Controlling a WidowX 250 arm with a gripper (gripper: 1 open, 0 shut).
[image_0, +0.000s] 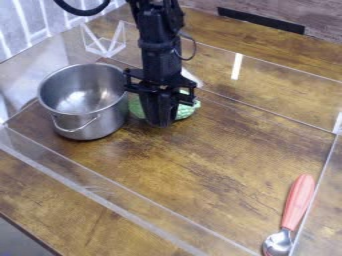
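Note:
My black gripper (160, 99) is low over a green textured object (187, 108), just right of the steel pot (83, 110). The gripper's body covers much of the green object, and I cannot tell whether its fingers hold it. The pot stands upright on the wooden table (187, 180).
An ice cream scoop with a pink handle (297, 200) lies at the right front. Clear plastic edging surrounds the work area. The middle and front of the table are otherwise free.

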